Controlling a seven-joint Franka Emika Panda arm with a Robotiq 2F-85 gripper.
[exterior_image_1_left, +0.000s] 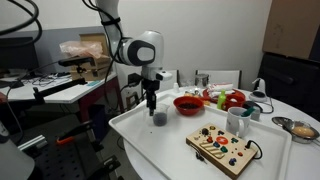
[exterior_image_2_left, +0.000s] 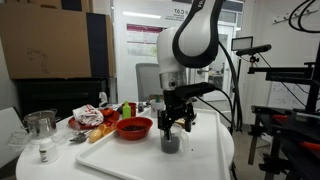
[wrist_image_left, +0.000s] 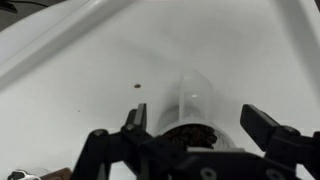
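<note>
A small clear cup (wrist_image_left: 197, 100) with dark bits inside (wrist_image_left: 193, 135) stands on the white tray. In the wrist view it sits between the open fingers of my gripper, with a gap on either side. Exterior view 2 has the gripper (exterior_image_2_left: 175, 127) reaching down at the cup (exterior_image_2_left: 171, 145), its fingertips overlapping the upper part. From exterior view 1 the cup (exterior_image_1_left: 160, 117) shows just below and right of the fingertips. Whether any finger touches it, I cannot tell.
Behind the cup is a red bowl (exterior_image_1_left: 187, 106). A wooden board with knobs (exterior_image_1_left: 222, 148) and a white mug (exterior_image_1_left: 237, 122) stand to the right in exterior view 1. Bare tray (exterior_image_1_left: 150, 150) lies in front of the cup. One brown crumb (wrist_image_left: 138, 86) lies near it.
</note>
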